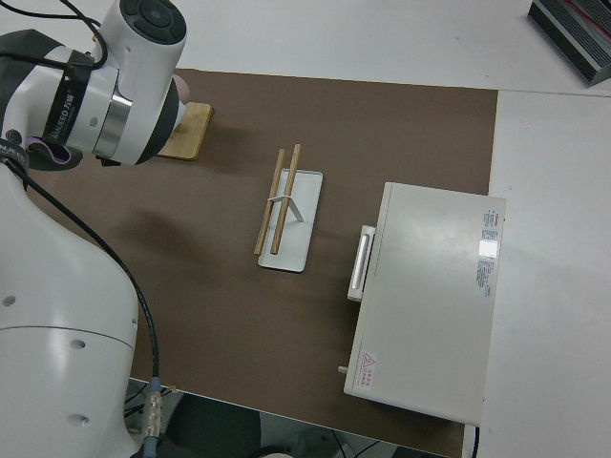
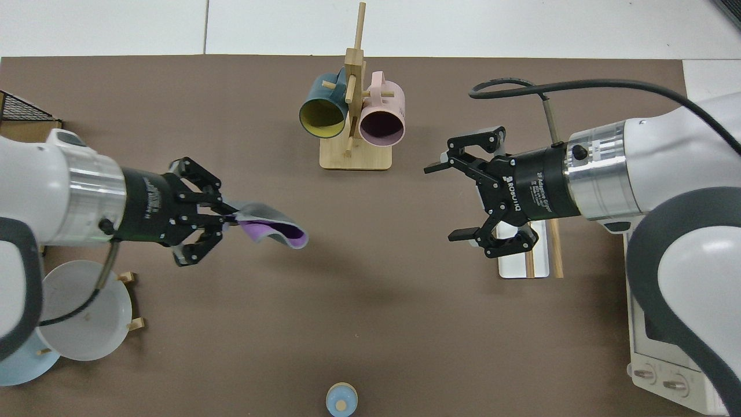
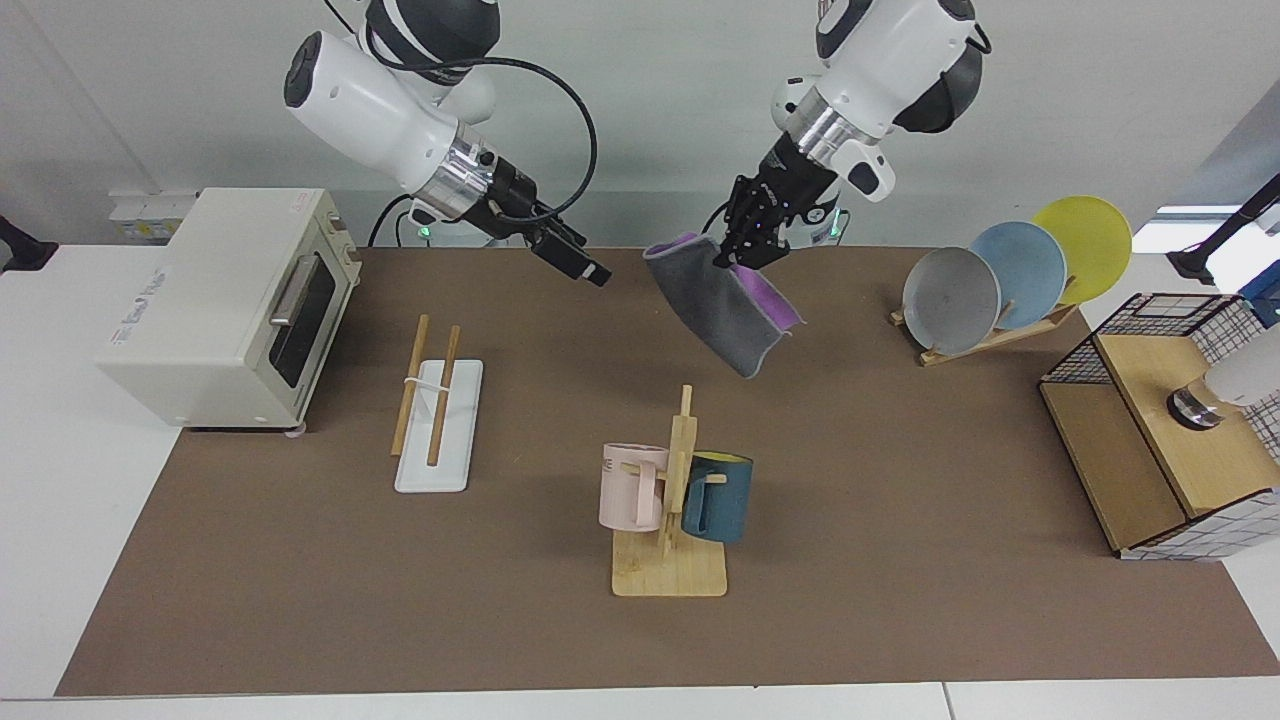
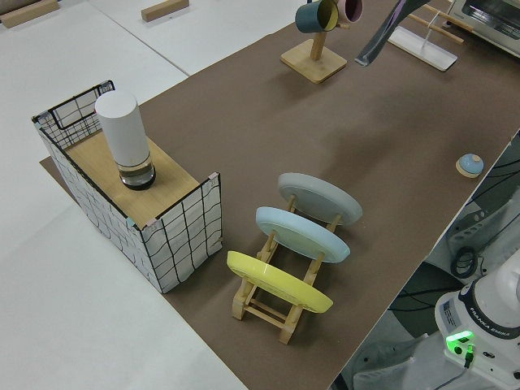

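A grey and purple cloth (image 2: 272,223) hangs from my left gripper (image 2: 226,215), which is shut on it at the left middle of the top view; in the left view the cloth (image 3: 714,306) droops below that gripper. My right gripper (image 2: 437,201) stands open at the right, above the table near a white stand with wooden sticks (image 3: 438,474), with nothing between its fingers.
A mug tree (image 2: 354,163) with blue and pink mugs stands at the back. Plates in a wooden rack (image 4: 280,284), a wire shelf (image 4: 183,227) and a white oven (image 1: 420,296) line the sides. The table's middle is clear.
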